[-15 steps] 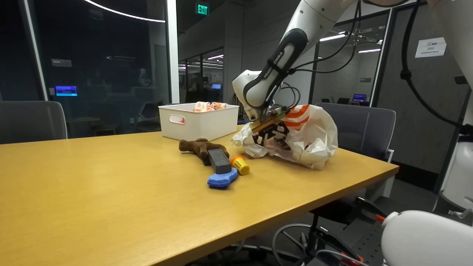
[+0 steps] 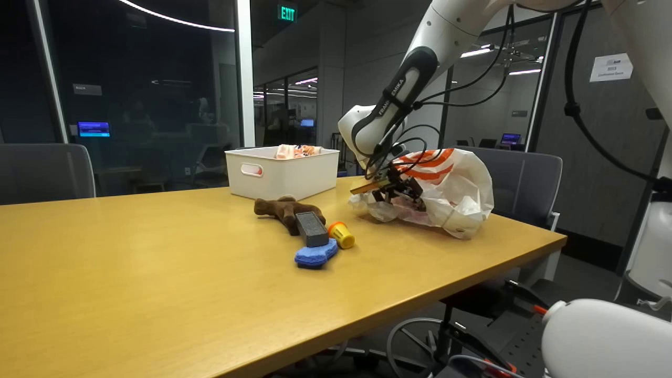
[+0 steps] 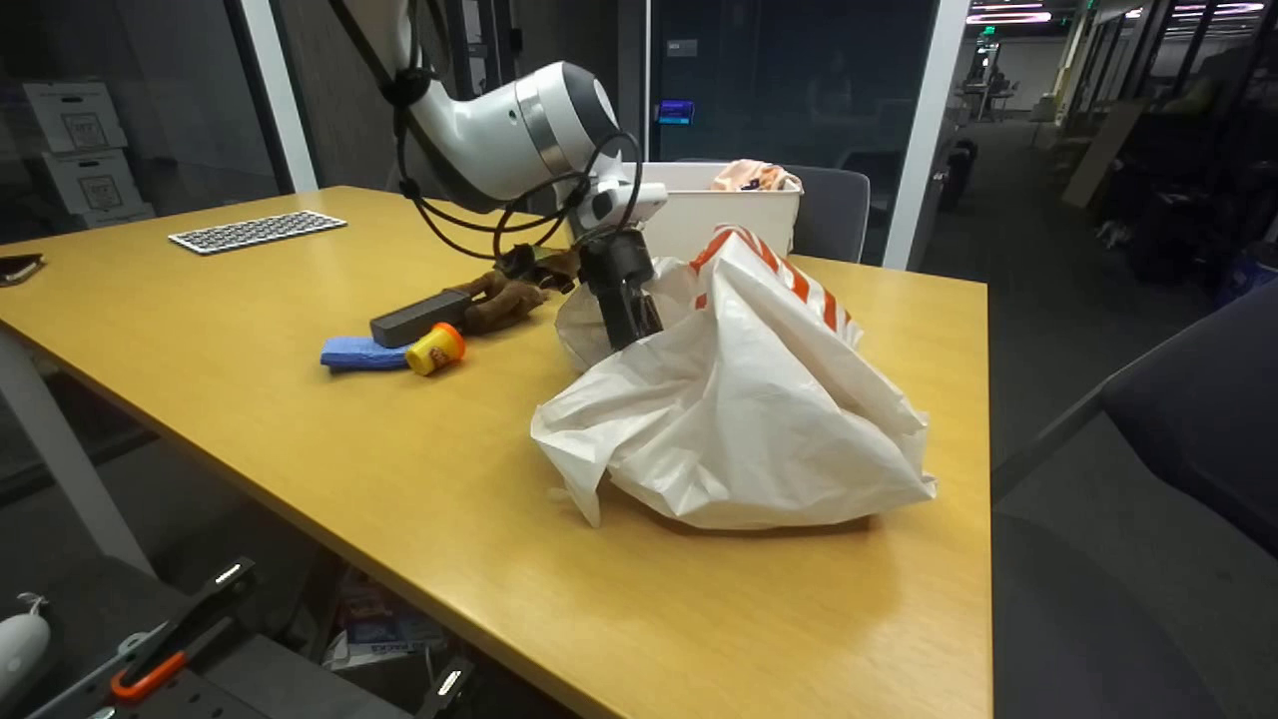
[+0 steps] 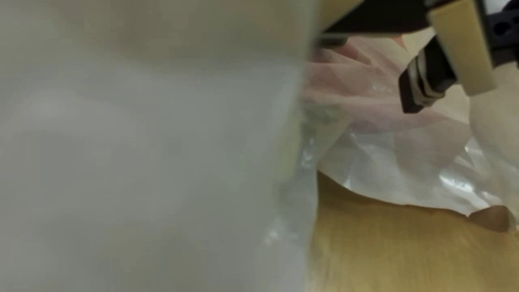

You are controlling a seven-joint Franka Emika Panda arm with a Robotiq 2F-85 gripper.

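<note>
A crumpled white plastic bag with orange-red stripes (image 2: pixel 463 195) lies on its side on the table. In exterior view 1 my gripper (image 2: pixel 406 195) is at the bag's mouth, its fingers reaching in among the plastic folds. From exterior view 2 the white bag (image 3: pixel 755 419) hides the fingertips. Blurred translucent plastic (image 4: pixel 146 170) fills most of the wrist view, with more of the bag behind the dark finger (image 4: pixel 421 80) at upper right. The gripper stands open, and no object shows held in it.
Left of the bag are a brown plush toy (image 2: pixel 286 210), a dark grey block (image 2: pixel 312 229), a blue sponge-like piece (image 2: pixel 316 253) and a small yellow tub (image 2: pixel 342 236). A white bin (image 2: pixel 280 176) stands behind them. The table's left side has a keyboard on it.
My gripper has moved right, further into the bag's mouth. The bag has shifted right along with it. The other tabletop things have stayed in place.
</note>
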